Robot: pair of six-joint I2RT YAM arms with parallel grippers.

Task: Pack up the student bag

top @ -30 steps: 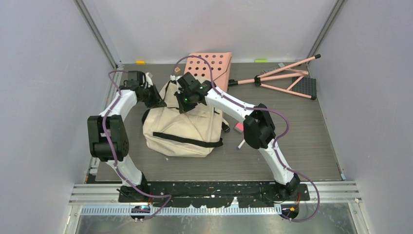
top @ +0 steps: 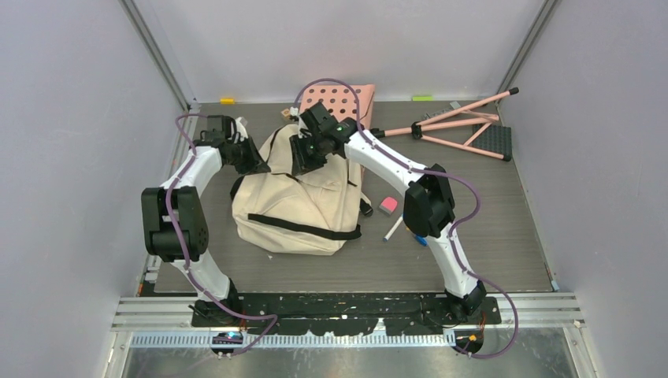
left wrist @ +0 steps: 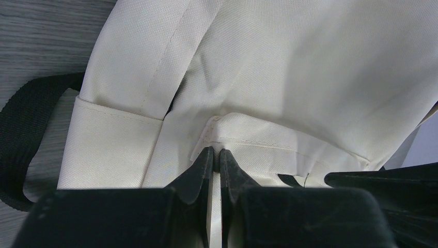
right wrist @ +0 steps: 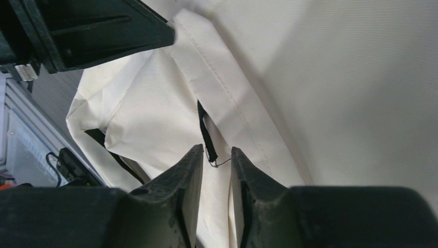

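A cream cloth bag (top: 303,206) with black straps lies in the middle of the table. At its left side my left gripper is shut on a stitched edge of the bag's cloth. My right gripper is over the bag's upper part, its fingers apart. Just beyond those fingertips, a black zipper pull (right wrist: 207,135) with a thin loop at its end shows along the opening's edge. No cloth is visibly clamped between the right fingers. The bag's inside cannot be seen.
Behind the bag is a pink perforated panel (top: 364,98). A folded pink frame (top: 457,126) lies back right. A pink block (top: 388,205), a white stick (top: 391,230) and a blue item (top: 420,239) lie right of the bag, partly beneath my right arm. The right front table is clear.
My right gripper has shifted slightly to the right, and its fingers have spread apart. The left gripper stays in place on the bag's edge. The bag has barely moved.
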